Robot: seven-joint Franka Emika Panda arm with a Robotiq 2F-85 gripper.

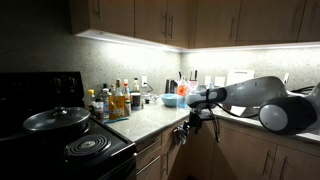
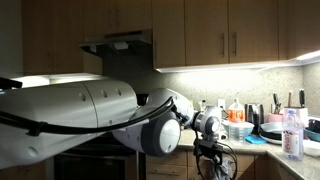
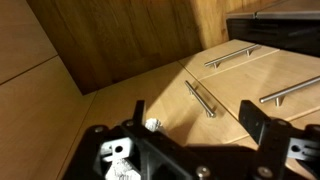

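My gripper stands open in the wrist view, its dark fingers (image 3: 136, 110) spread wide, with a bit of something white visible just inside the left one. Beyond it are wooden cabinet fronts with a short metal bar handle (image 3: 200, 99). Low on the left, a white cloth-like thing (image 3: 123, 168) shows, partly covered by the gripper. Exterior view 2 has the white thing (image 2: 222, 168) below the counter, close to the gripper (image 2: 207, 150). In exterior view 1 the gripper (image 1: 190, 130) is small and dark at the corner cabinets; its contact with anything cannot be made out.
Along the counter (image 1: 150, 120) stand several bottles (image 1: 119, 103) and a light blue bowl (image 1: 170, 100). A lidded pan (image 1: 57, 120) sits on the black stove at left. More drawer handles (image 3: 290, 90) stick out at right.
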